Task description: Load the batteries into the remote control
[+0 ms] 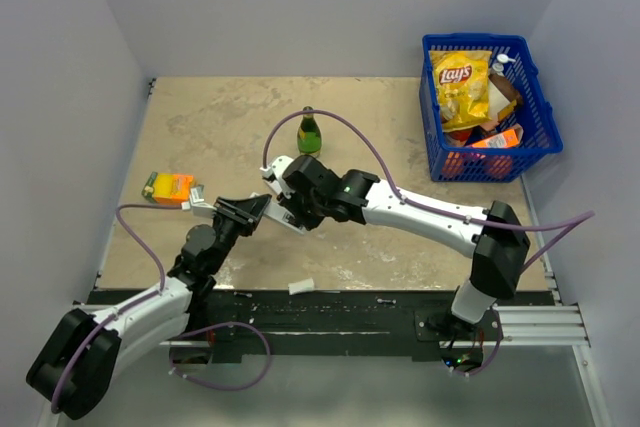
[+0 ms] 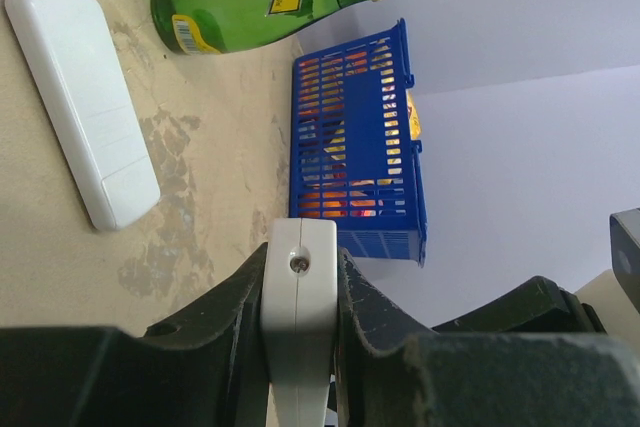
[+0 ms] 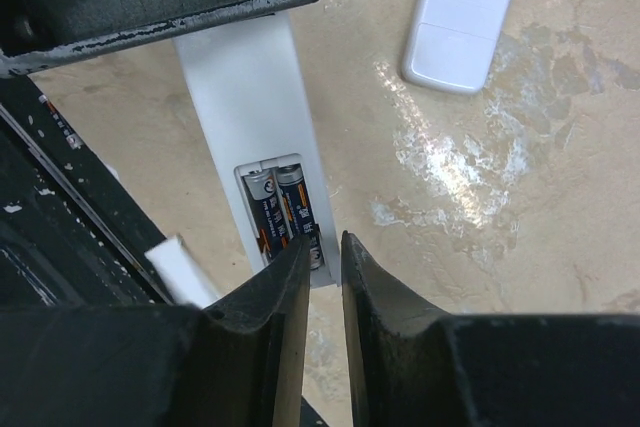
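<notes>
My left gripper [image 1: 258, 205] is shut on the white remote, held raised off the table; in the left wrist view its end [image 2: 299, 307] sits between the fingers. The remote's open compartment holds two batteries [image 3: 268, 209] side by side, visible in the right wrist view. My right gripper has its fingertips at the lower part of that compartment, close together; whether anything is between them is hidden. A second white remote-like piece [image 3: 460, 17] lies on the table behind, and a small white piece [image 1: 301, 286] lies at the front edge.
A green bottle [image 1: 309, 139] stands at the back middle. An orange-yellow box [image 1: 170, 187] is at the left. A blue basket [image 1: 540, 127] with snacks fills the back right. The table's front right is clear.
</notes>
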